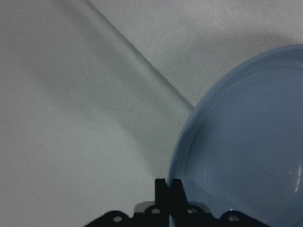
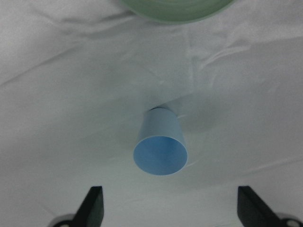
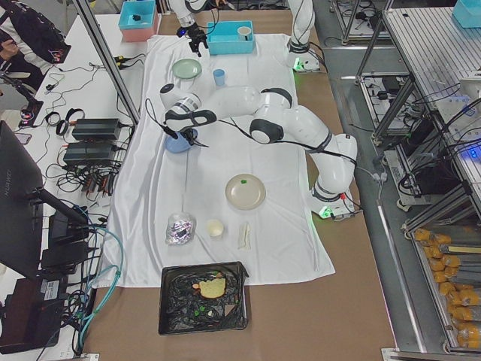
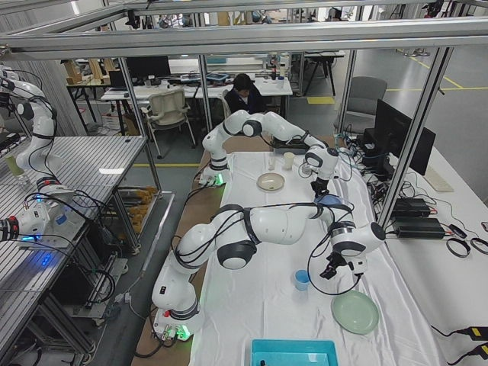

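Note:
My left gripper is shut on the rim of a blue plate point(image 1: 246, 137), which shows mid-table under that arm in the camera left view. My right gripper is open and empty above the white cloth, with a light blue cup point(image 2: 160, 151) between and beyond its fingers in the right wrist view. A green plate point(image 2: 180, 9) is at that view's top edge, further from the fingers than the cup.
A beige plate point(image 3: 245, 192), silvery bag point(image 3: 180, 229), pale cup point(image 3: 215, 228) and black tray point(image 3: 169, 316) occupy the near half. A turquoise bin point(image 3: 229, 45) stands at the far end. A monitor and cables line the left side.

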